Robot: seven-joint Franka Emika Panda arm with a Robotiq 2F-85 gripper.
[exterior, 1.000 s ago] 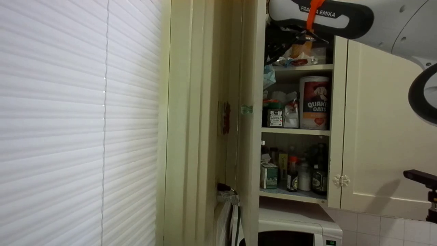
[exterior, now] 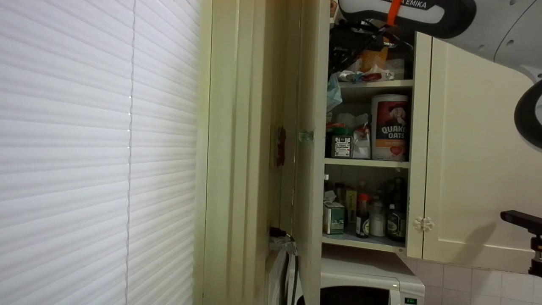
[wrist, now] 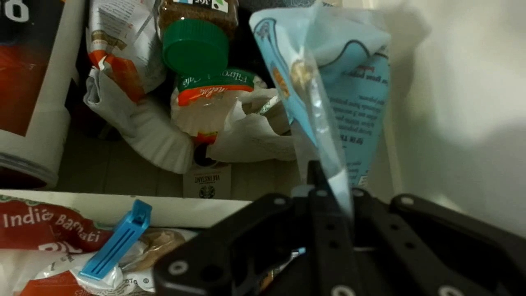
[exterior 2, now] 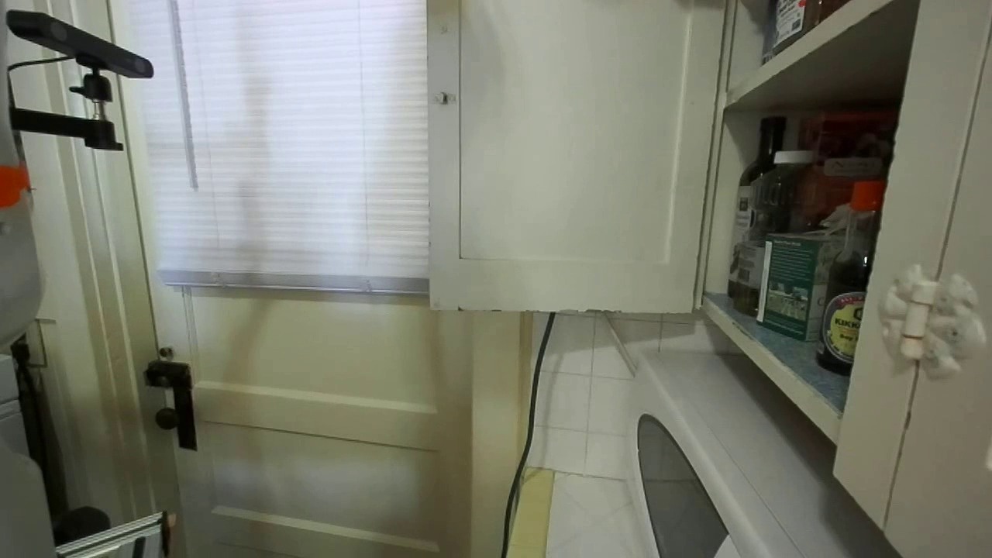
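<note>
A light blue plastic bag (wrist: 360, 113) with a clear strip hangs from my gripper in the wrist view. The fingers are closed on the bag's thin edge, and part of the strip lies over the dark fingers. In exterior view 1 the same bag (exterior: 333, 93) shows at the cupboard's left side, just below the top shelf's level. The black gripper body (exterior: 348, 48) is above it, partly lost against the dark top compartment. Exterior view 2 does not show the gripper or the bag.
An oats canister (exterior: 391, 127), a green-lidded jar (wrist: 195, 47) and crumpled packets (wrist: 256, 130) fill the middle shelf. A rice bag (wrist: 47, 224) with a blue clip (wrist: 116, 240) is on the top shelf. The open cupboard door (exterior 2: 567, 130) stands close beside the bag.
In exterior view 1 the arm has shifted up and to the right. The bag's visible top reaches slightly higher, while its lower part is nearly where it was. The shelf items look unmoved.
</note>
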